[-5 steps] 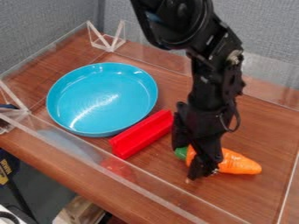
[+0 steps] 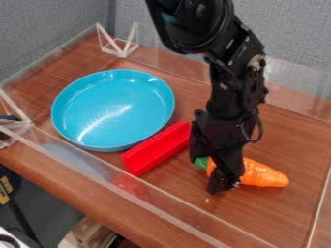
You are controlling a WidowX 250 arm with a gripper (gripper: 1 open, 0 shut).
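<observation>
The black arm reaches down from the top, its gripper low over an orange toy carrot with a green top. The fingers surround the carrot's green-top end; whether they are closed on it is hard to tell. A red block lies left of the gripper, and a blue plate lies farther left.
The wooden tabletop has clear low walls around it, with white brackets at the corners. Bare wood lies behind the plate, in front of the carrot and to its right.
The gripper and carrot have shifted very slightly, the carrot a little toward the back; otherwise the scene looks the same.
</observation>
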